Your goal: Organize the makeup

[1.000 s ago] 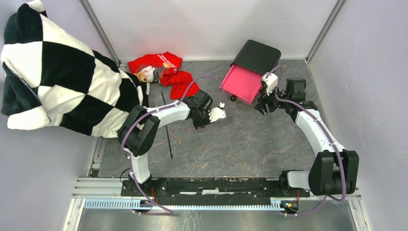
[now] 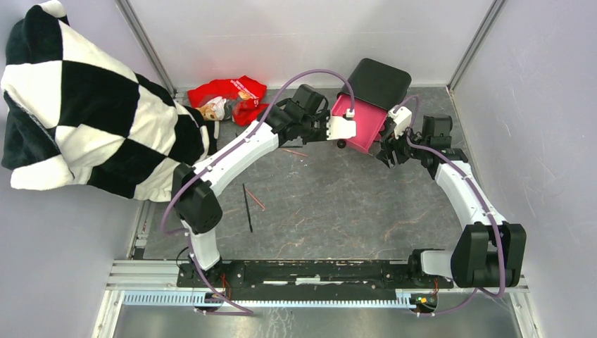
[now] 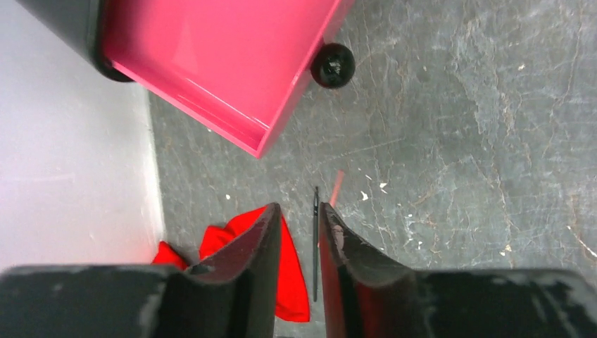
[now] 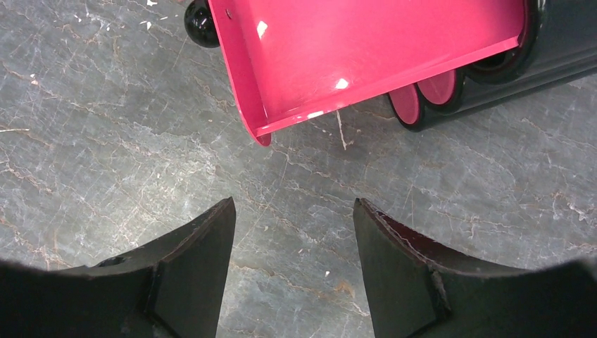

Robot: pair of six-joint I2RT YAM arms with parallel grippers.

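A black organizer (image 2: 374,79) has its pink tray (image 3: 211,56) pulled out, with a round black knob on its front. A pink pencil (image 3: 336,184) and a dark pencil (image 3: 315,246) lie on the grey floor, and two more lie lower left in the top view. My left gripper hangs over the floor near the tray's left, fingertips part open; it holds nothing. My right gripper stands open and empty near the tray's front corner (image 4: 262,132).
A red bag (image 2: 218,90) lies at the back left, beside a checkered cloth (image 2: 91,105) hanging over the left side. Walls bound the back and sides. The front middle floor is clear.
My left arm has moved up and toward the back, extending to the tray's left. The right arm and organizer look essentially unchanged.
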